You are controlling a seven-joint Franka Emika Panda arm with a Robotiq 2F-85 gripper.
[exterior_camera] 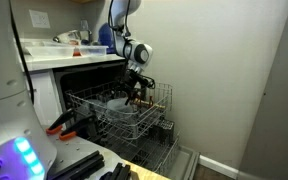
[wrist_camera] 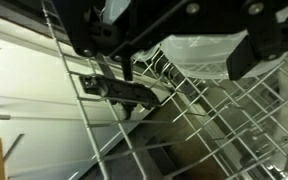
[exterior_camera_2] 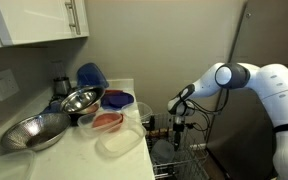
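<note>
My gripper [exterior_camera: 136, 90] is low over the dishwasher's upper rack [exterior_camera: 144, 118], pointing down. In the wrist view the gripper stands open, its dark fingers [wrist_camera: 242, 62] wide apart. A translucent whitish bowl [wrist_camera: 199, 52] shows behind the gap between them; whether a finger touches it I cannot tell. From the side, the pale bowl [exterior_camera: 119, 104] sits in the rack, just left of the gripper. The second exterior view also shows that bowl [exterior_camera_2: 164, 150] below the gripper [exterior_camera_2: 177, 136].
The counter [exterior_camera_2: 94, 160] beside the rack carries clear plastic containers [exterior_camera_2: 120, 139], a steel colander [exterior_camera_2: 36, 132], a metal bowl [exterior_camera_2: 82, 100] and blue dishes [exterior_camera_2: 116, 99]. A lower rack [exterior_camera: 154, 155] is pulled out underneath. Right of the racks, the floor is open to the wall.
</note>
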